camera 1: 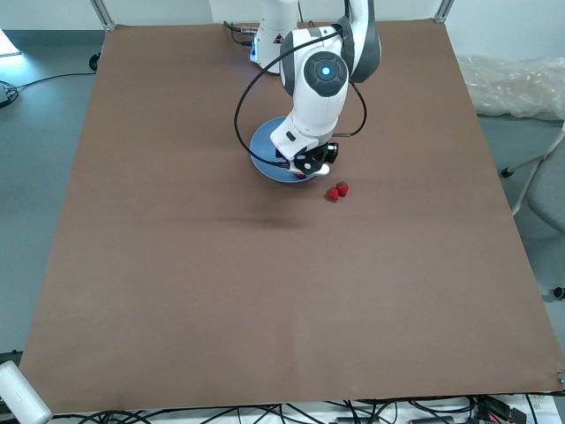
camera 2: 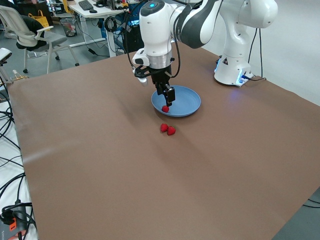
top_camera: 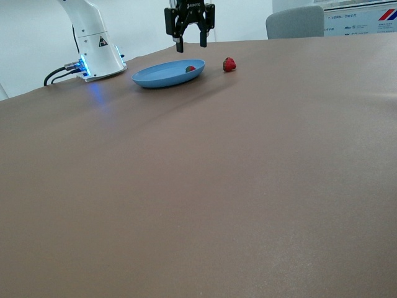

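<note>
My gripper (top_camera: 191,40) hangs open above a blue plate (top_camera: 155,77), its two black fingers apart with nothing between them. A red strawberry (camera 2: 165,108) lies in the plate (camera 2: 187,102), toward the near side in the right view, beneath the gripper. Two more strawberries, one (camera 2: 164,127) beside another (camera 2: 171,130), lie on the brown table just outside the plate; in the left view they (camera 1: 342,189) sit right of it. In the top view a strawberry (top_camera: 229,64) shows right of the plate.
The brown table (camera 1: 282,291) is mostly bare. The white arm base (camera 2: 232,70) stands behind the plate with cables. Chairs, a desk and cable bundles lie off the table's edges.
</note>
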